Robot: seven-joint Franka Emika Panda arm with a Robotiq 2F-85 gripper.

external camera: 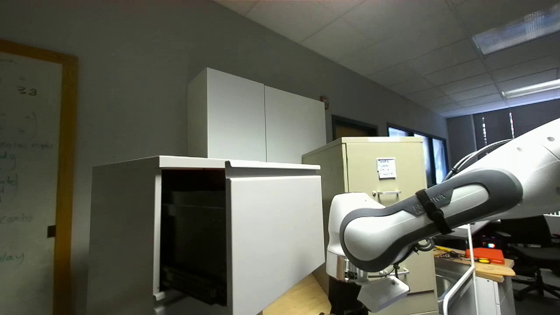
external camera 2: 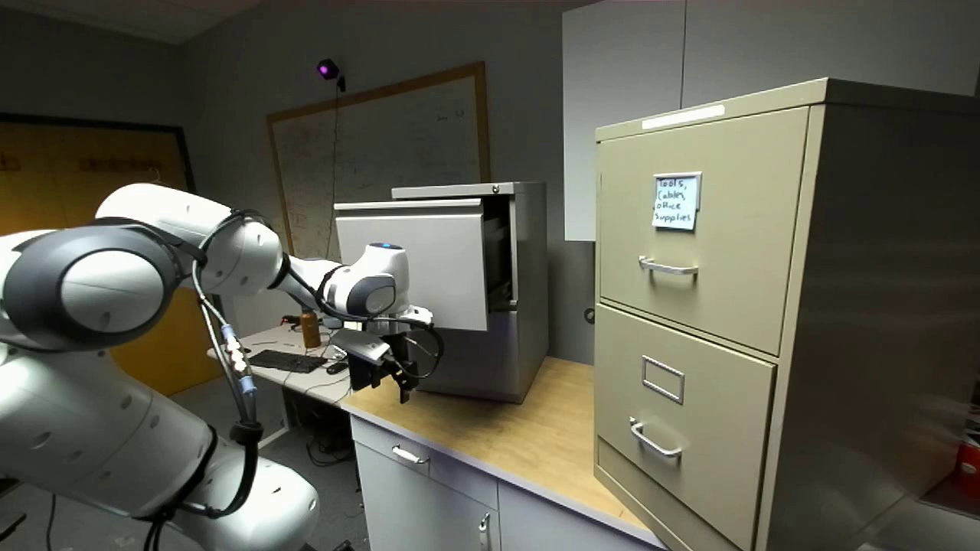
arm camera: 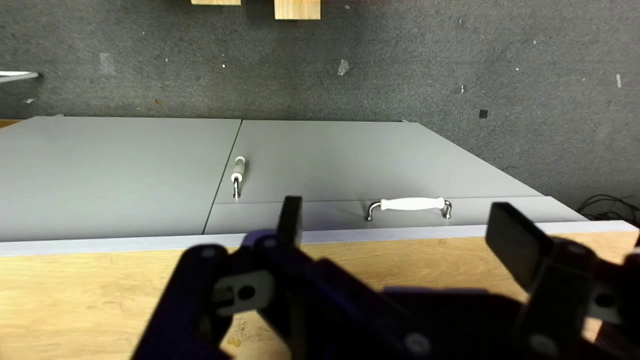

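A light grey cabinet point(external camera: 123, 231) stands on the wooden counter, and its upper drawer point(external camera: 275, 231) is pulled well out. Past the side of the drawer front, a dark interior point(external camera: 195, 231) shows. In the second exterior view the same drawer front point(external camera 2: 413, 262) is partly behind the arm's wrist. My gripper point(external camera 2: 390, 384) points down in front of the cabinet, low beside the drawer front. Whether the arm touches the drawer cannot be told. The wrist view shows my gripper open, its dark fingers wide apart with nothing between them, above the counter's front edge.
To the right stands a tall beige filing cabinet point(external camera 2: 698, 266) with closed drawers. Bare wooden counter point(external camera 2: 542, 431) lies between the two cabinets. Below the counter edge are closed grey cupboard fronts point(arm camera: 114, 174) with a white handle point(arm camera: 411, 204). A desk with a keyboard point(external camera 2: 286, 360) is at the left.
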